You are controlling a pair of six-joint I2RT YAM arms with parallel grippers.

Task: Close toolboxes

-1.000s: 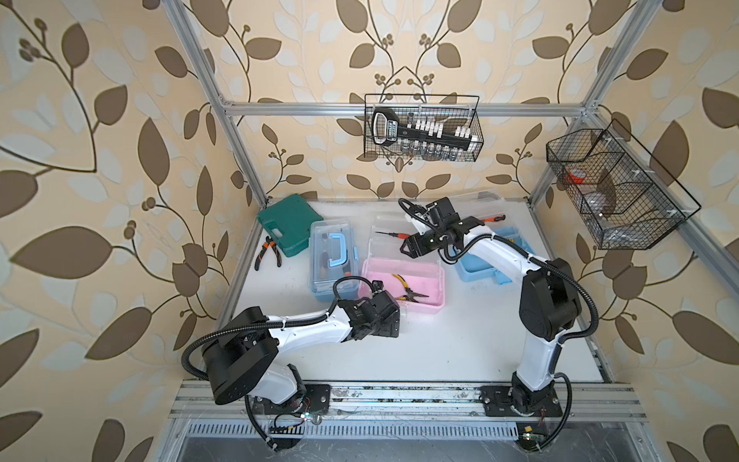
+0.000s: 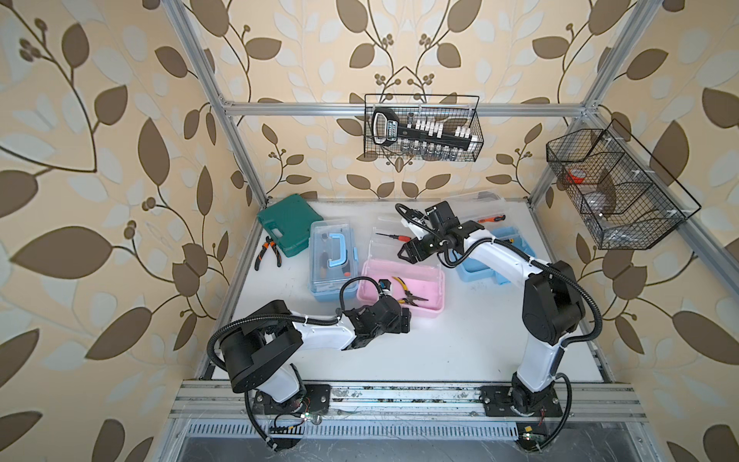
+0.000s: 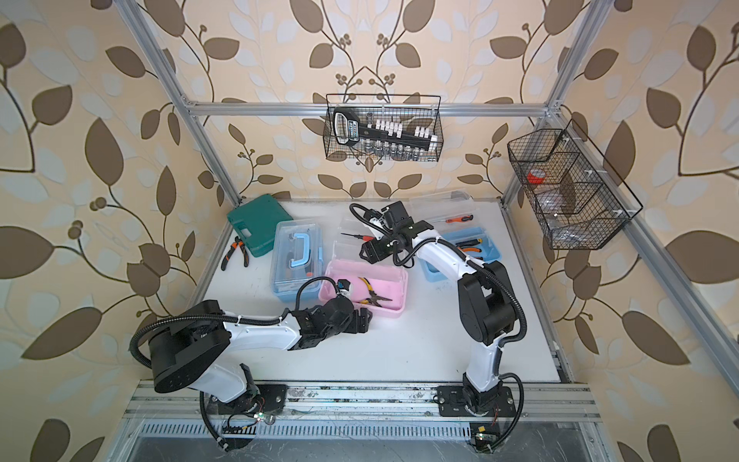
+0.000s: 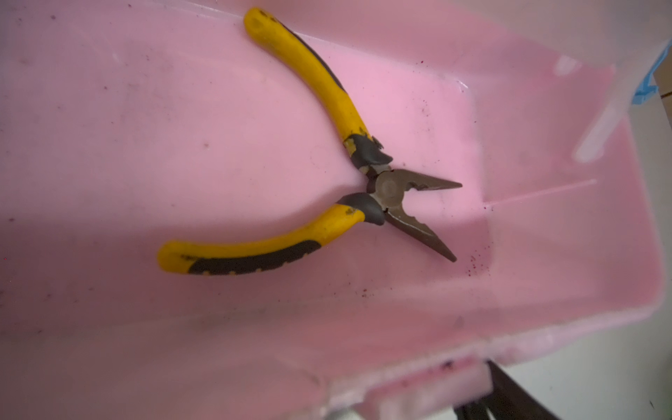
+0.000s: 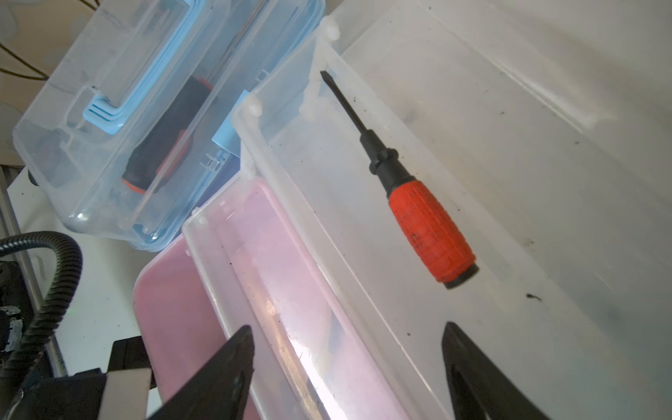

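Observation:
The pink toolbox [image 4: 140, 161] lies open with yellow-handled pliers [image 4: 294, 245] inside; its clear lid [image 5: 511, 175] is folded back, a red screwdriver [image 5: 430, 231] in its tray. My left gripper [image 2: 400, 322] is at the pink box's front edge; whether the gripper is open or shut is hard to see. My right gripper hovers over the lid's tray, fingers apart with nothing between them. A closed clear blue toolbox [image 2: 331, 250] stands to the left; an open blue toolbox [image 3: 438, 265] is at the right behind my right arm.
A green case [image 2: 292, 223] lies at back left, beside orange-handled pliers [image 2: 268, 250]. Wire baskets [image 2: 423, 131] hang on the back and right walls. The front of the table is mostly clear.
My left gripper has moved right along the front of the pink box. My right gripper has shifted slightly at the lid.

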